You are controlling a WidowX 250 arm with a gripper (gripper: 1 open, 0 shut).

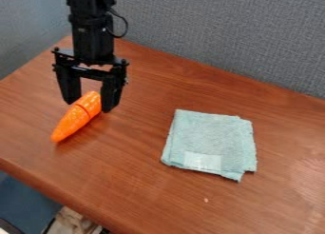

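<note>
An orange toy carrot (75, 119) lies diagonally on the wooden table, left of centre. My black gripper (89, 98) is open above its upper end, one finger on either side, partly covering the top of the carrot. A folded pale mint cloth (210, 143) lies flat to the right.
The wooden table (165, 200) is bare between the carrot and the cloth and along the right. Grey padded walls stand behind. The table's front-left edge drops to a dark floor with some clutter at the lower left.
</note>
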